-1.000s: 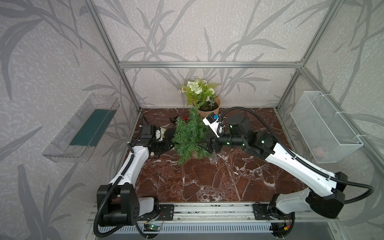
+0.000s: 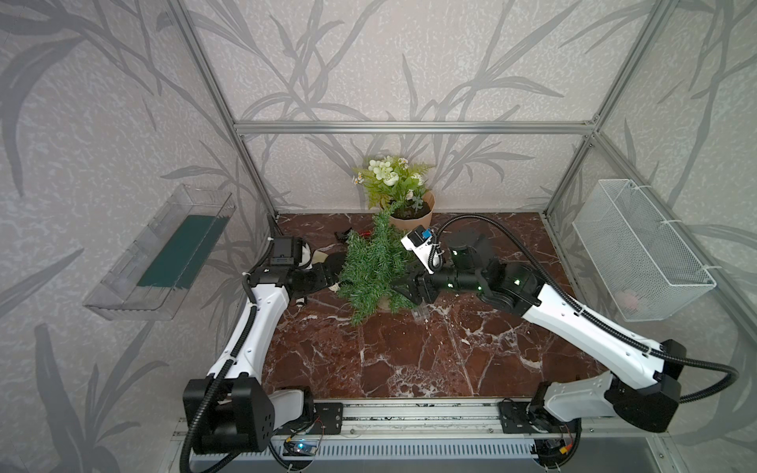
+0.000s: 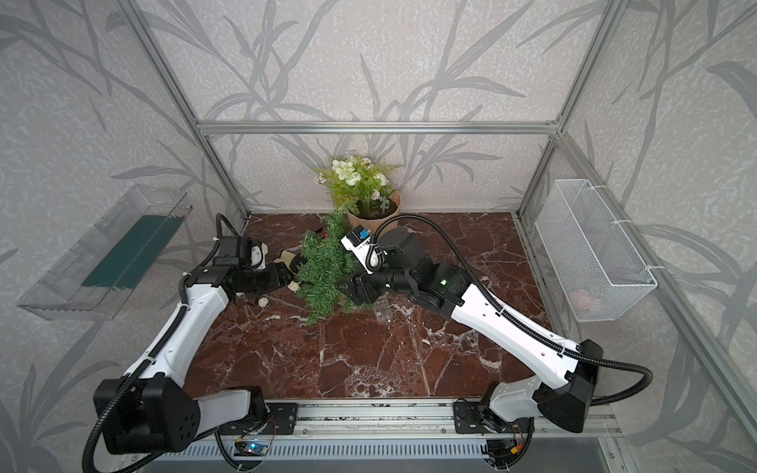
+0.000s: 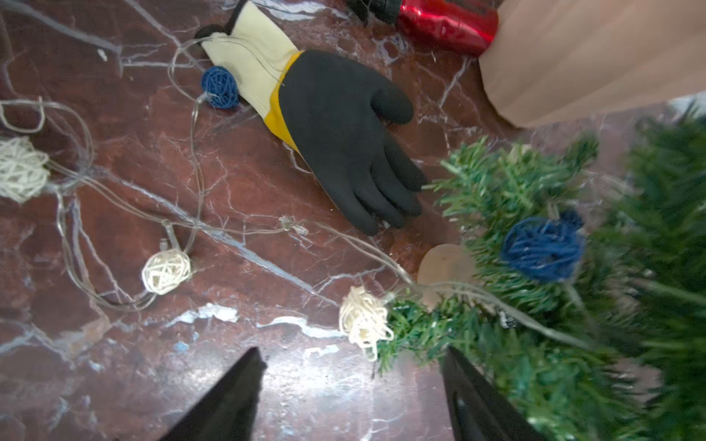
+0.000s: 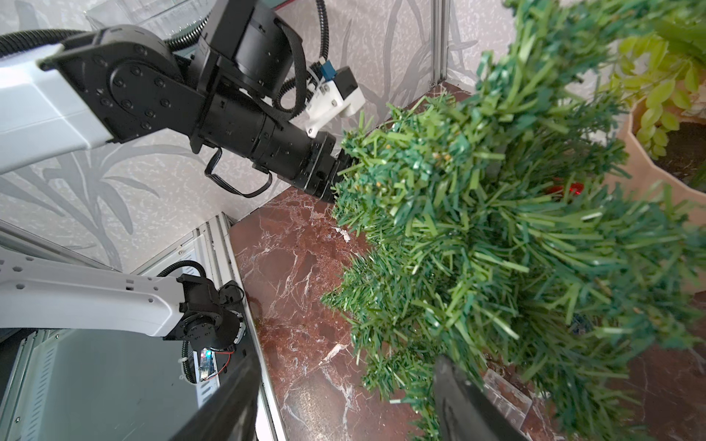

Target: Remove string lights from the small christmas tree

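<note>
The small Christmas tree (image 2: pixel 370 268) stands mid-table. My left gripper is open above the table at its left; in the left wrist view white wicker ball lights (image 4: pixel 165 270) on clear wire lie on the marble, and another white light (image 4: pixel 364 323) and a blue one (image 4: pixel 542 248) sit on the branches, with wire running between. My right gripper is open at the tree's right side; foliage fills the right wrist view beyond its fingertips. Whether more lights hang inside the tree is hidden.
A black glove (image 4: pixel 338 132), a red cylindrical object (image 4: pixel 448 25) and a flower pot (image 4: pixel 581 51) are behind. A clear tray (image 2: pixel 181 252) hangs left, a white mesh basket (image 2: pixel 640 252) right. The front of the table (image 2: pixel 410 362) is mostly clear.
My left arm has moved back and up, leftward from the tree, over the last second. The right arm is nearly still.
</note>
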